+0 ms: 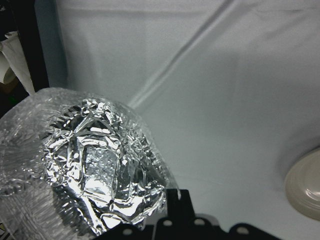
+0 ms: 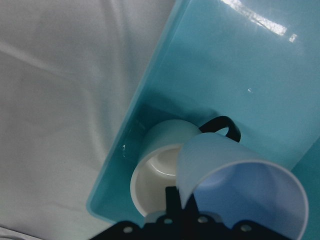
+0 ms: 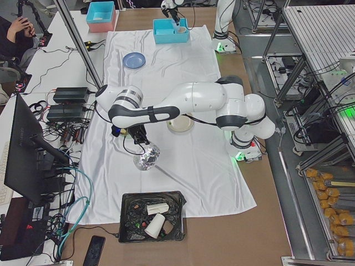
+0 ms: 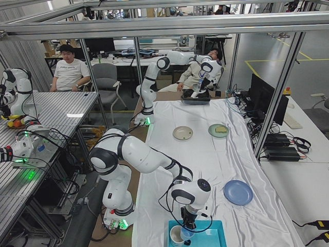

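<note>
My left gripper is shut on the rim of a clear plastic bowl holding crumpled foil, lifted over the white cloth; the bowl fills the lower left of the left wrist view. My right gripper is shut on a light blue cup over a teal bin, beside a white mug with a dark handle lying inside it.
A black lined bin with white items stands at the near edge. A cream plate, a green plate with food and a blue plate rest on the cloth. The cloth's middle is largely clear.
</note>
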